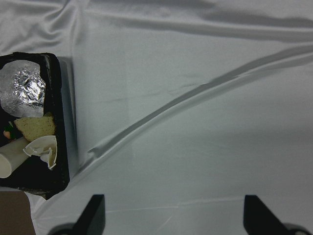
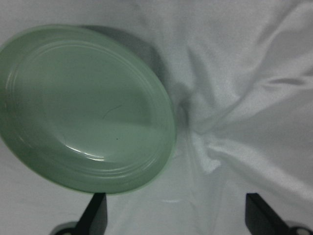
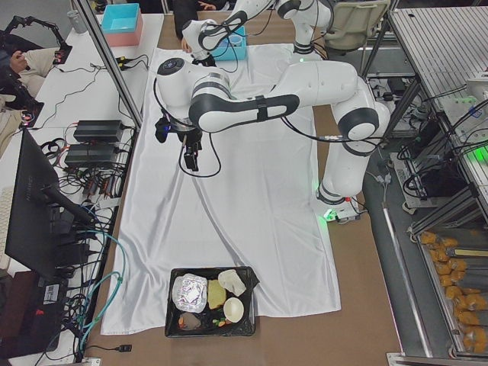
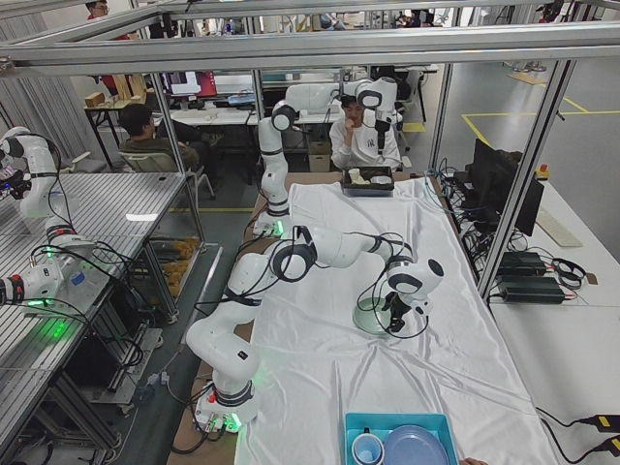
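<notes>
My left gripper hangs above the white cloth, open with nothing between its fingers. In the left wrist view a black tray (image 1: 61,127) to the left holds foil (image 1: 30,88), a sponge-like yellow piece (image 1: 36,127), a crumpled white item (image 1: 41,149) and a pale cup (image 1: 10,159). My right gripper is also open and empty, above and beside a green plate (image 2: 83,107) lying on the cloth. In the camera left view the plate is hidden behind the arm.
A blue bin (image 4: 436,423) with a blue plate (image 4: 415,448) and a cup (image 4: 367,448) stands at one end of the table. A seated person (image 4: 358,145) is at the other end. The cloth between is largely clear.
</notes>
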